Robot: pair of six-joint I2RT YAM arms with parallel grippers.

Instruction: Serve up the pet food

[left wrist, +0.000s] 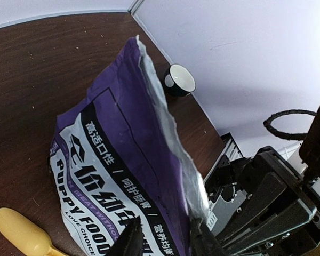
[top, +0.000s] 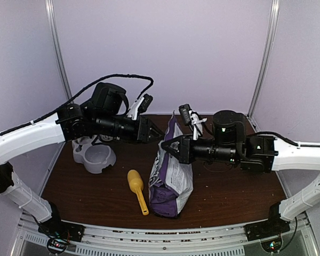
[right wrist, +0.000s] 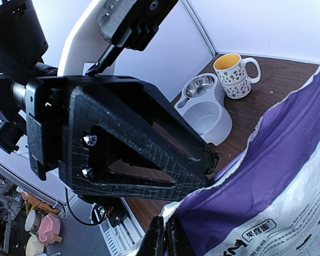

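The purple and white puppy food bag (top: 170, 189) (left wrist: 96, 176) stands upright in the middle of the table. My right gripper (top: 168, 146) is shut at the bag's top edge, the film pinched between its fingers. My left gripper (top: 156, 133) is at the other side of the bag's top, its fingers apart. A yellow scoop (top: 135, 184) (left wrist: 21, 229) lies left of the bag. The double pet bowl (top: 96, 160) (right wrist: 205, 122) sits at the back left, partly under my left arm.
A patterned mug (right wrist: 234, 80) stands beside the bowl. A black and white cup (left wrist: 178, 80) is on the far side of the bag in the left wrist view. The table right of the bag has the black and white cup on it beneath my right arm.
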